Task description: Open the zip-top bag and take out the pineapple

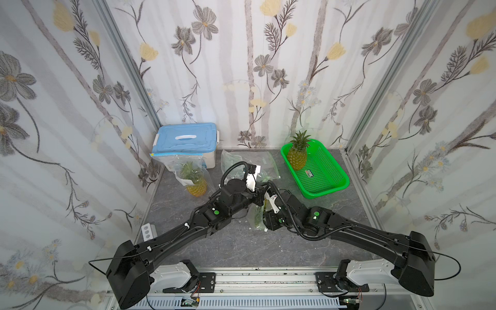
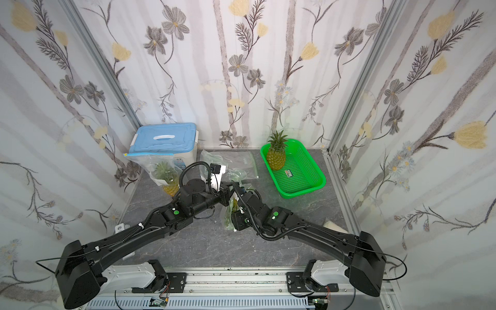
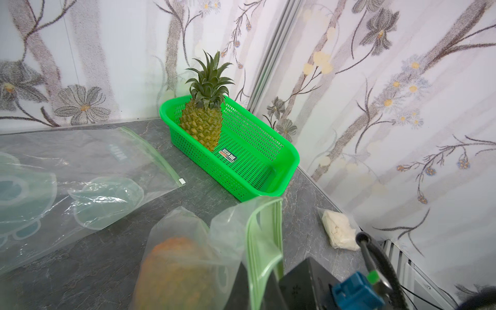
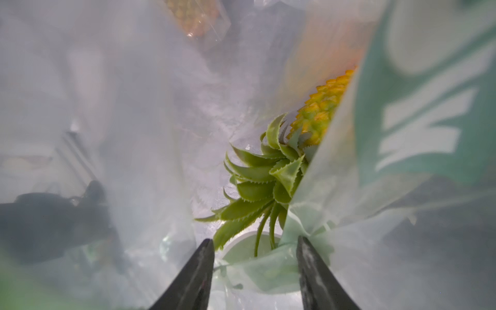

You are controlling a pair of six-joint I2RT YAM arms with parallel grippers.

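Observation:
A clear zip bag point(image 3: 227, 235) with a green zip edge stands at mid-table between the arms. Inside it is a pineapple point(image 4: 320, 111), its green crown point(image 4: 258, 191) showing through the bag's mouth in the right wrist view. My left gripper is shut on the bag's zip edge, which runs up between its fingers. My right gripper reaches into the bag mouth, its fingers point(image 4: 199, 273) apart just short of the crown's leaf tips, with the bag film around and partly behind them. Most of the fruit is hidden by the film.
A green basket point(image 1: 330, 170) holding another pineapple point(image 1: 297, 157) stands at the right back. An empty zip bag point(image 3: 103, 191) lies flat behind. At left, a bagged pineapple point(image 1: 196, 187) leans by the blue-lidded box point(image 1: 188, 137). Front table is clear.

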